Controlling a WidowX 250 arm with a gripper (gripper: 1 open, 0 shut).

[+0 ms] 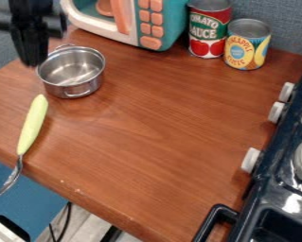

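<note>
The black gripper (33, 47) hangs at the top left, just above and left of a small steel pot (70, 72); whether its fingers are open or shut is hard to tell. A pale yellow-handled utensil (33, 126) with a metal end lies below the pot along the left edge of the wooden table (153, 142).
A toy microwave (128, 19) stands at the back, beside a tomato sauce can (209, 33) and a yellow can (247, 47). A black toy stove (279, 198) fills the right side. The middle of the table is clear.
</note>
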